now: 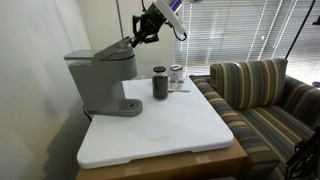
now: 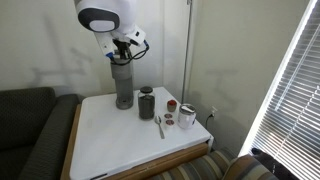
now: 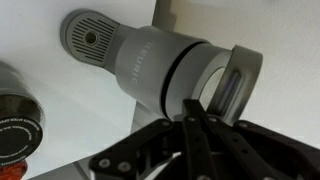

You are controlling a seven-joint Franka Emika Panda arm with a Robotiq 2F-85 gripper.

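Note:
A grey coffee maker [image 1: 103, 82] stands at the left end of the white table. My gripper [image 1: 133, 42] is at the top front of it, with shut fingertips [image 3: 194, 108] close against the machine's grey lid handle [image 3: 236, 85]. Nothing shows between the fingers, and whether they touch the handle I cannot tell. Seen from the wrist, a pale gap lies between the handle and the machine's round head [image 3: 160, 70]. The drip tray [image 3: 90, 38] below is empty.
A dark lidded jar [image 1: 160, 83] stands beside the coffee maker. Farther along are a light metallic canister [image 2: 186, 116], a small reddish-brown container [image 2: 171, 105] and a spoon [image 2: 160, 128]. The table's front half [image 1: 155, 137] is clear. A striped couch [image 1: 248, 85] adjoins the table.

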